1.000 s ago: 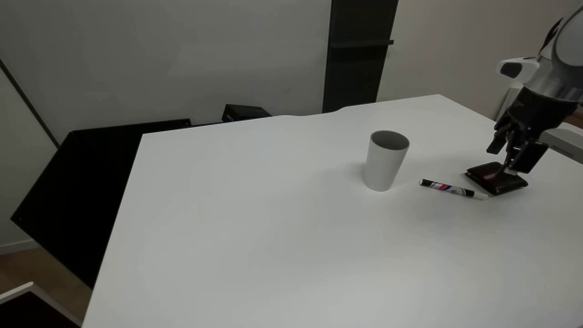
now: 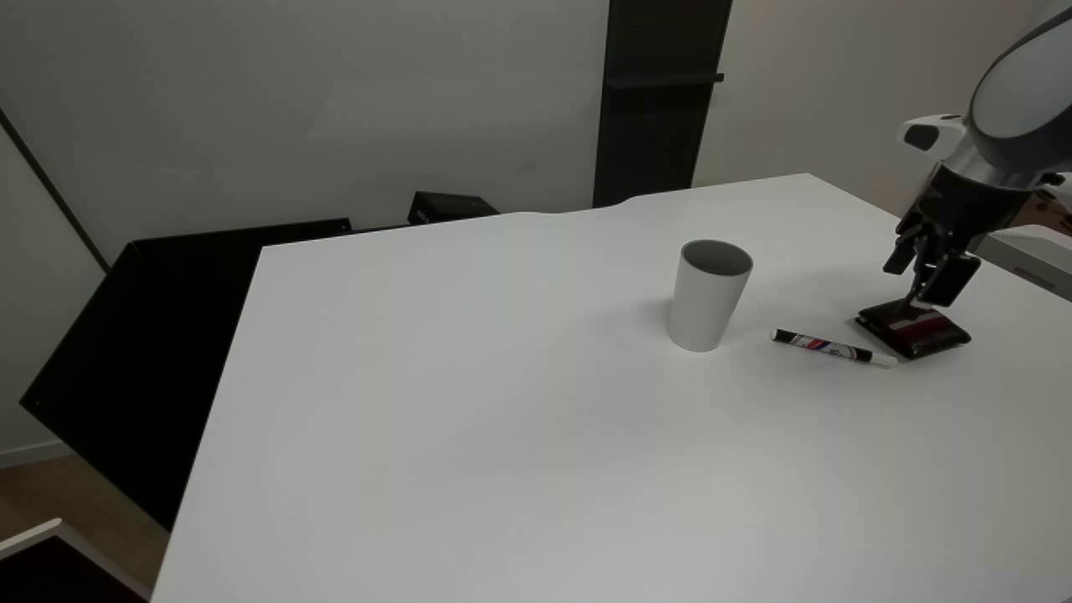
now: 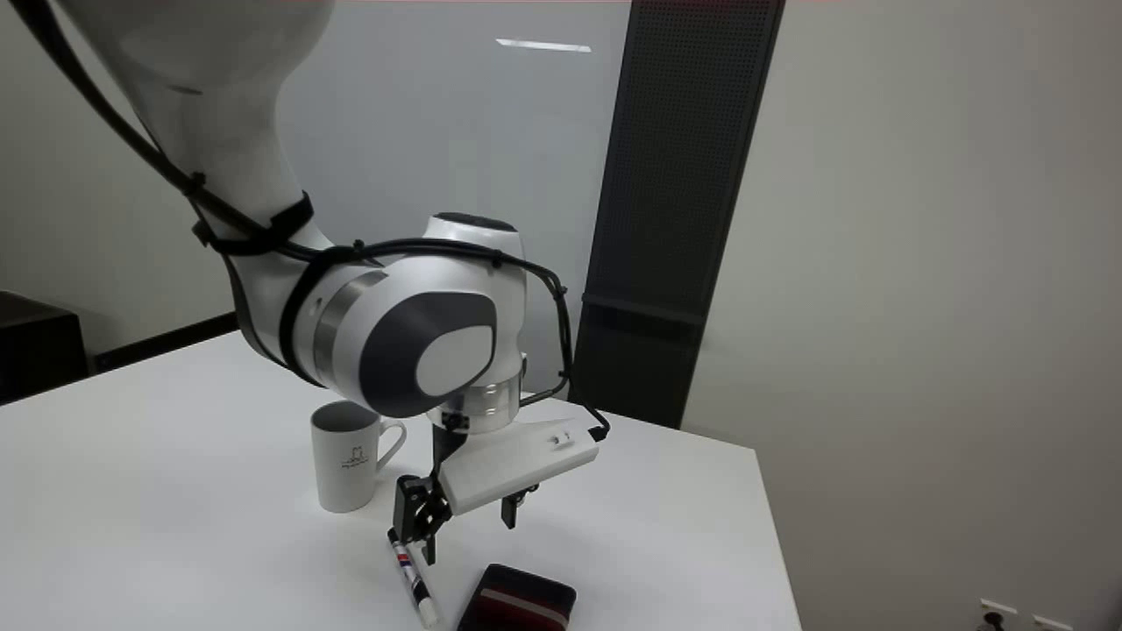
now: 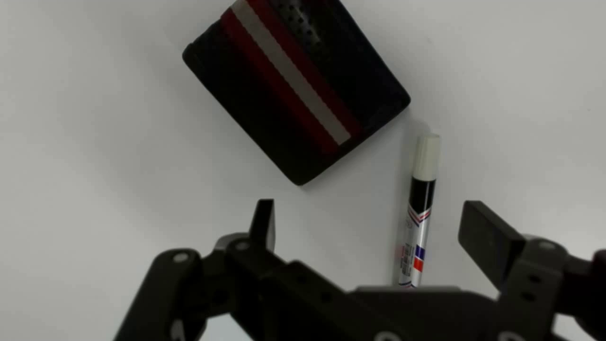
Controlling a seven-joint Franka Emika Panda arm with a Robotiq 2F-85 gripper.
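Observation:
In the wrist view my gripper is open, its two black fingers wide apart with only bare table and part of a marker between them in the picture. That marker (image 4: 417, 227), white with a black band and a pale end, lies flat on the table; its other end is hidden behind the gripper body. A black wallet (image 4: 284, 85) with a red and grey stripe lies flat near the marker's pale end. Exterior view 1 shows the gripper (image 2: 926, 270) above the table by the wallet (image 2: 916, 330), touching nothing that I can make out.
A white mug (image 3: 344, 463) stands upright with its handle to the right, beyond the marker (image 3: 412, 578). The white table (image 2: 422, 432) is bare over its left and front parts. Its far right corner lies in plain view, clear of the arm.
My gripper has shifted slightly left and up in exterior view 1. The mug, marker and wallet have stayed in place.

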